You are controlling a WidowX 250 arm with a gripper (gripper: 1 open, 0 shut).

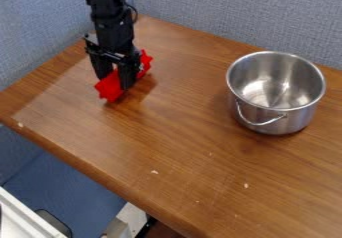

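Observation:
My black gripper (pixel 120 70) is low over the back left of the wooden table, shut on a red object (pixel 108 88) that shows on both sides of it, to the lower left and the upper right. The fingers hide its middle, so I cannot tell its full shape. A steel pot (pixel 275 92) with a wire handle stands apart on the right, empty as far as I see.
The wooden table (pixel 174 167) is clear in the middle and front. Grey padded walls (pixel 241 7) border it at back and left. A white bin edge and blue floor lie beyond the front left corner.

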